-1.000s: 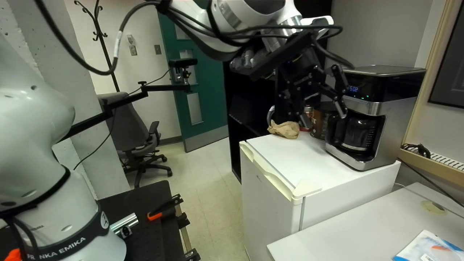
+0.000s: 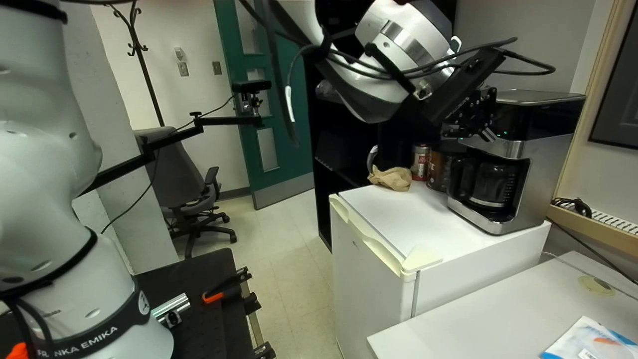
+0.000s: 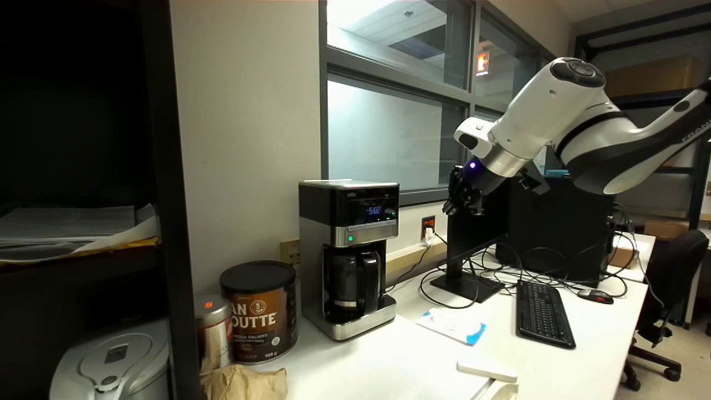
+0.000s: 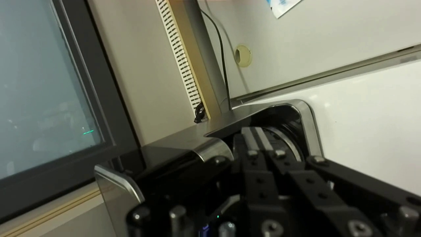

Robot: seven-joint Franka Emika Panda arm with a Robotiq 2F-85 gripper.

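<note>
The black and steel coffee maker (image 3: 348, 206) stands on the white fridge top, a green light lit on its front. Its glass carafe (image 2: 491, 182) sits inside the machine. My gripper (image 2: 491, 136) is in front of the machine's upper front panel in the first exterior view; whether it touches the panel I cannot tell. In the wrist view the two fingers (image 4: 249, 139) lie side by side, shut, with nothing showing between them. In the second exterior view the gripper (image 3: 460, 212) hangs to the right of the machine.
A brown coffee can (image 3: 260, 313), a smaller can (image 3: 214, 330) and a crumpled brown paper bag (image 2: 390, 178) stand left of the machine. The front of the fridge top (image 2: 406, 218) is bare. A monitor, keyboard (image 3: 543, 313) and cables occupy the adjoining desk.
The gripper has gone from wide open to shut. It has moved right, toward the coffee maker's front panel, and the arm has turned with it. The carafe has not moved.
</note>
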